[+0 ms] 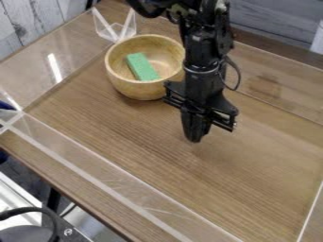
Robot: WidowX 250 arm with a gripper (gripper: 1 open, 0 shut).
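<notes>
My black gripper [197,129] hangs over the wooden table [151,180] near the middle of the view, its fingertips pointing down and shut, with nothing visible between them. Behind it to the left, a round tan bowl [121,77] holds a green block [143,68]. The gripper is to the right of the bowl and lower in the view.
A clear plastic piece [115,27] stands behind the bowl. Black cables [28,218] lie at the lower left, off the table's edge. The front and right of the table are clear.
</notes>
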